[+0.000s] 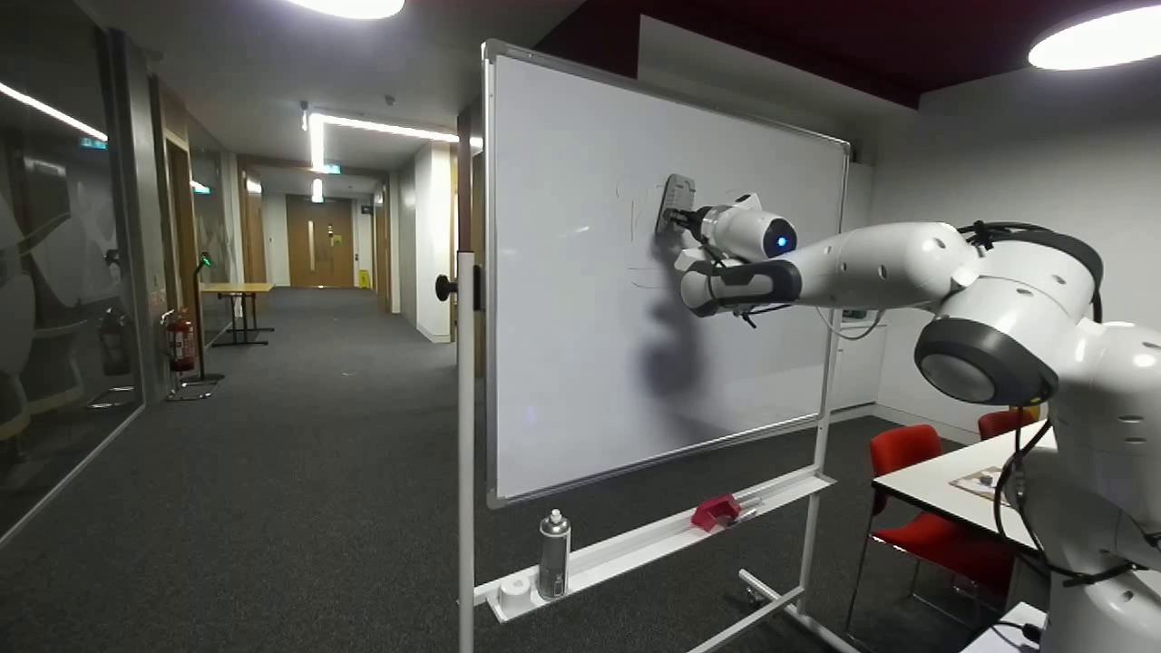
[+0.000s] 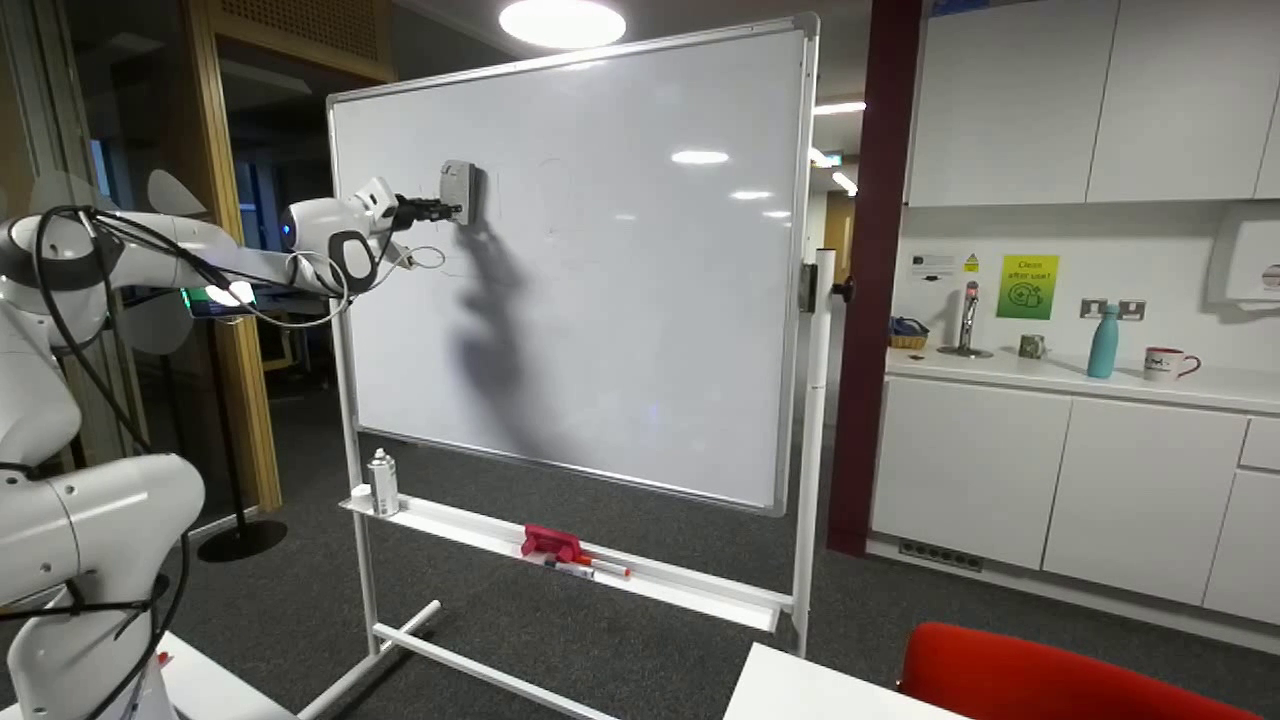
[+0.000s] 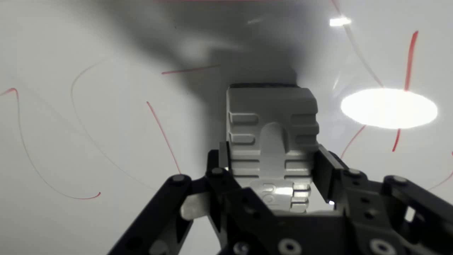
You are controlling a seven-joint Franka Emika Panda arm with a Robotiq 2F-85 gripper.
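A grey ridged whiteboard eraser [image 3: 271, 123] fills the middle of the wrist view. My gripper is shut on it, one black finger [image 3: 329, 170] at either side. Behind it is the whiteboard [image 1: 588, 359], carrying thin red strokes, among them a line [image 3: 163, 136] left of the eraser. Exterior view 1 has the eraser [image 1: 678, 196] upright on the upper part of the board. From the other side, the eraser [image 2: 458, 190] appears at or very near the surface; firm contact cannot be told. Its wiping face is hidden.
Below the board runs a tray [image 1: 631, 553] bearing a spray can [image 1: 554, 555], a white roll [image 1: 513, 593], a red holder [image 2: 551, 541] and markers [image 2: 609, 566]. A table [image 1: 958, 479] and red chairs stand at the right in exterior view 1.
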